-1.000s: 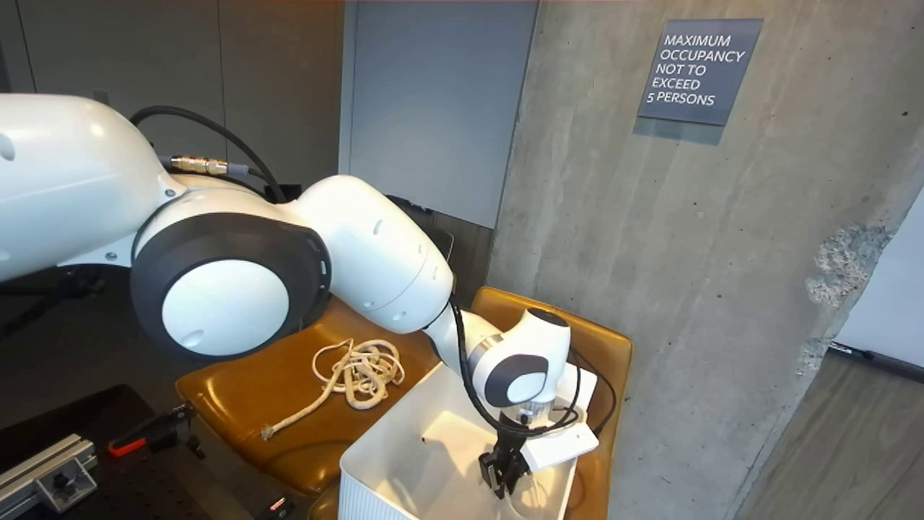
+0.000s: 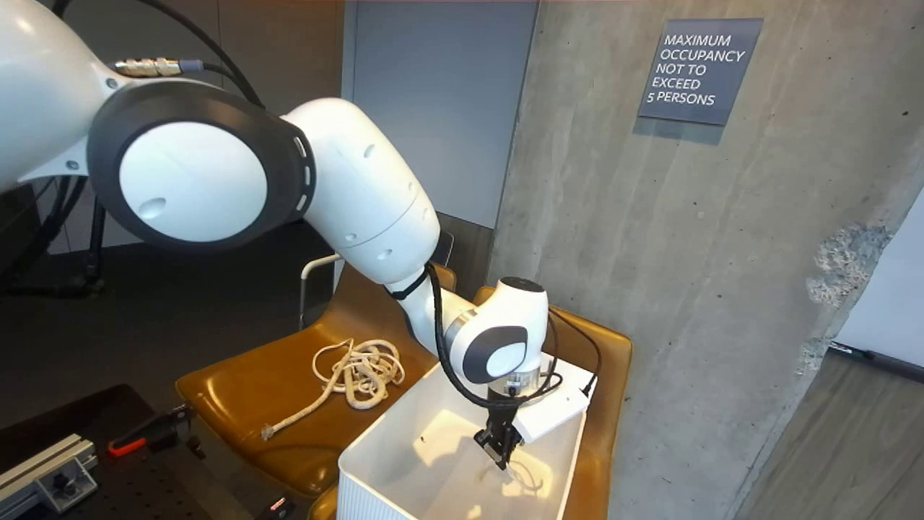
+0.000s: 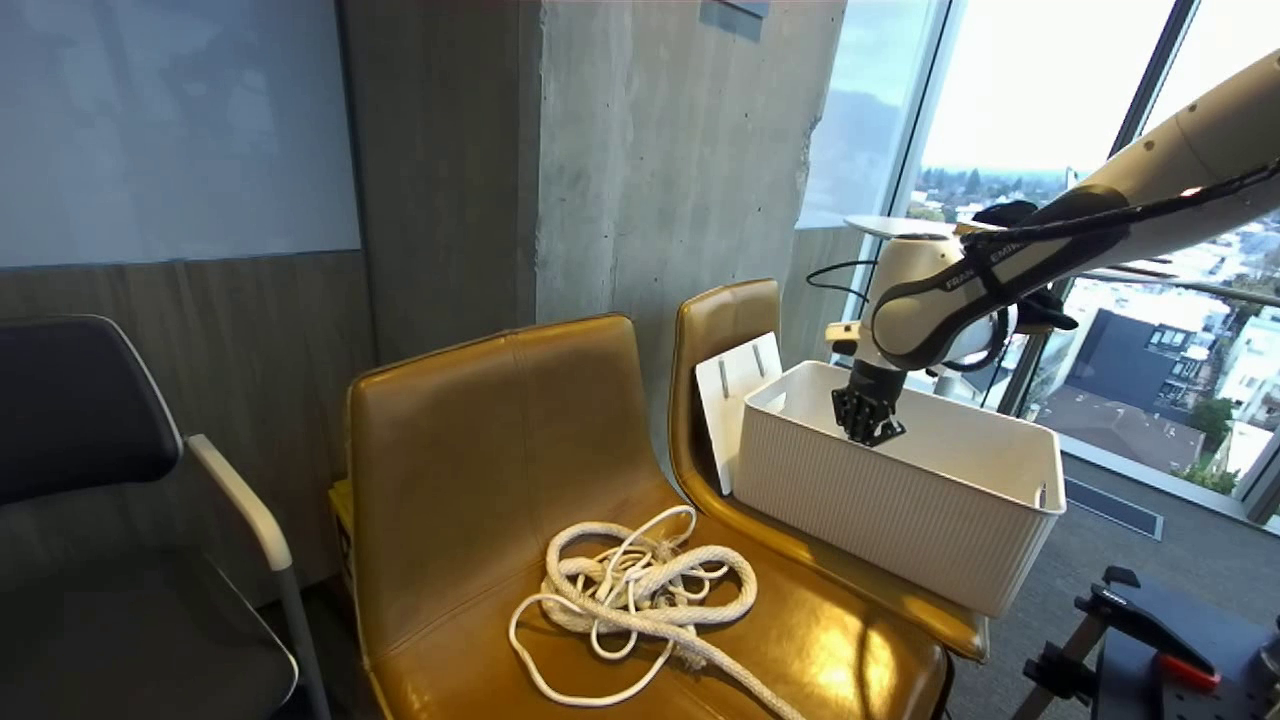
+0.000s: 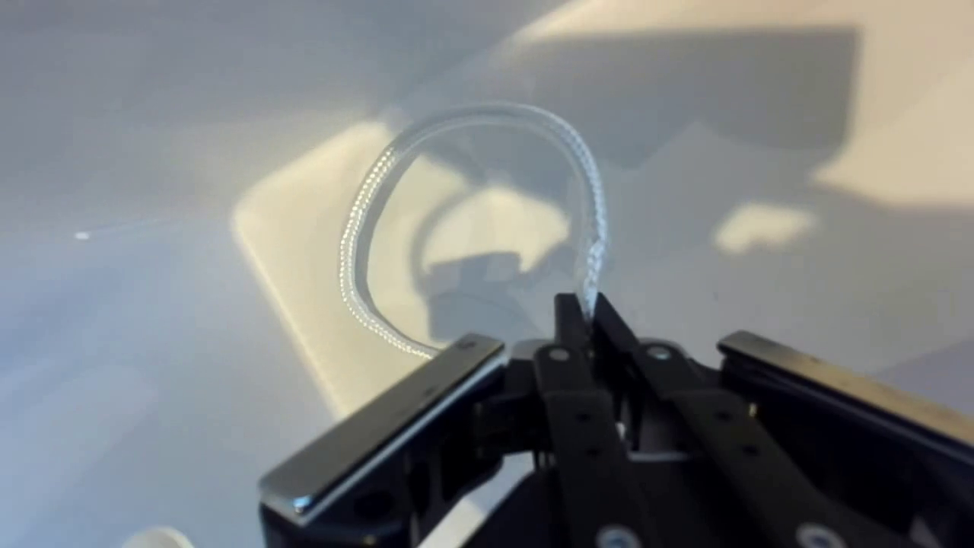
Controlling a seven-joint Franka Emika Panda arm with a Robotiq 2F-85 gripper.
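In the wrist view my gripper is shut on a thin, pale braided cord (image 4: 351,246), which curves in a loop out past the fingertips. Where the cord's other end goes is hidden behind the gripper. From outside, the gripper (image 2: 502,455) points down within the white bin (image 2: 364,477). Exterior view 2 has the gripper (image 3: 869,426) near the bin's rim level, at the near long wall of the ribbed bin (image 3: 864,504). The cord is only faint in exterior view 1.
A tangled heap of thick cream rope (image 3: 654,588) lies on the tan chair (image 3: 480,480) beside the bin. A white panel (image 3: 732,396) leans against the chair back behind the bin. At exterior view 1's lower left stands a dark table with a clamp (image 2: 143,433).
The arm has risen and drawn slightly left in exterior view 1. My gripper is higher in the bin. The rope heap on the chair has not moved.
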